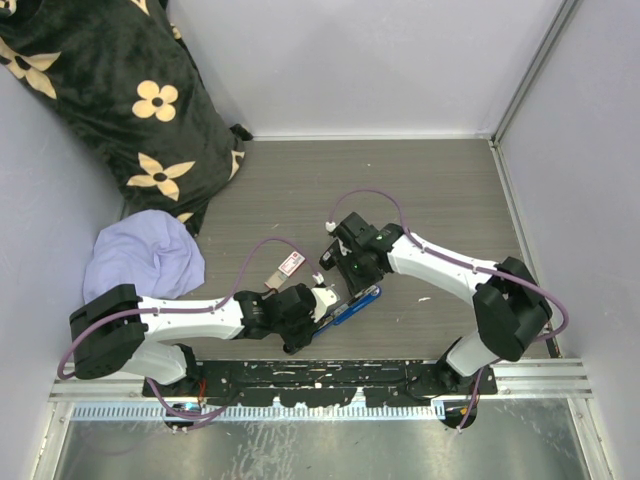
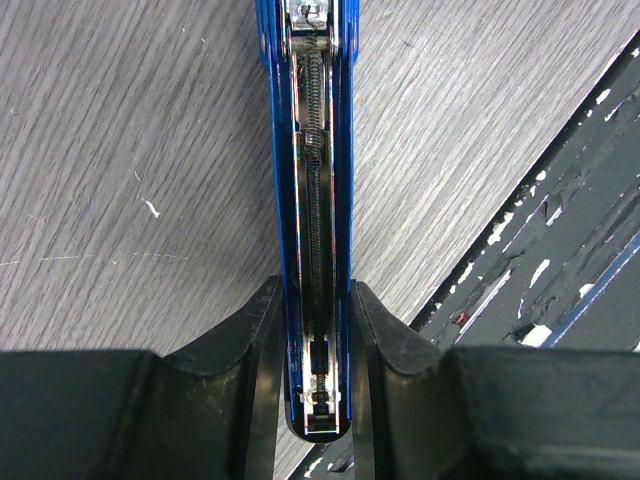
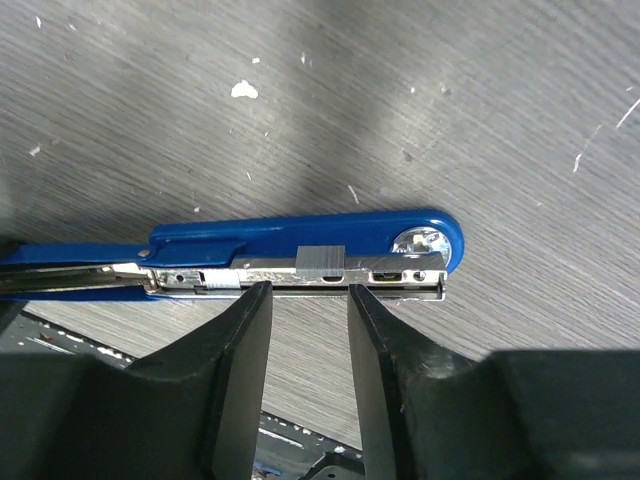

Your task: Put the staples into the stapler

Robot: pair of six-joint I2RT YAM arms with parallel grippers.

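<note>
The blue stapler (image 1: 357, 306) lies opened out flat on the table. My left gripper is shut on its long blue arm (image 2: 341, 180), which has a spring running along its channel. In the right wrist view, the metal magazine (image 3: 410, 277) runs along the blue body (image 3: 370, 231). A short strip of staples (image 3: 320, 262) sits on the magazine, near its middle; how deep it is seated I cannot tell. My right gripper is open, its fingertips on either side of the strip in the view and nothing visibly gripped between them.
A small staple box (image 1: 291, 263) lies beyond the left gripper. At the left are a lavender cloth (image 1: 145, 253) and a dark flowered cushion (image 1: 120, 110). The dark table edge (image 1: 330, 377) is close to the stapler. Bare tabletop (image 1: 420, 190) spreads behind the right arm.
</note>
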